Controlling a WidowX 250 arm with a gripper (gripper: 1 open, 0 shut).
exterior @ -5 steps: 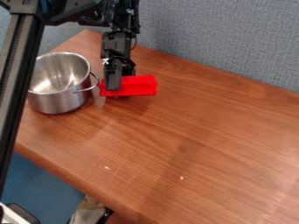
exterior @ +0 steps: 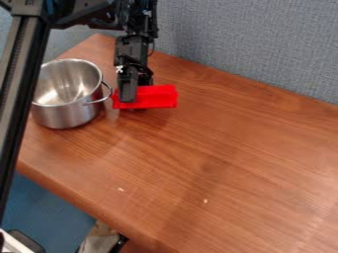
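Note:
A red block-like object (exterior: 154, 98) lies toward the back left of the wooden table, just right of a steel pot (exterior: 66, 111) with a handle facing it. My gripper (exterior: 126, 91) points down from above at the left end of the red object, its lower part overlapping it. Whether the fingers grip the object or only rest by it cannot be made out.
The wooden table (exterior: 231, 158) is clear across its middle, right and front, apart from small light specks. A grey padded wall (exterior: 264, 49) runs along the back. The arm's dark bar crosses the left side, in front of the pot's edge.

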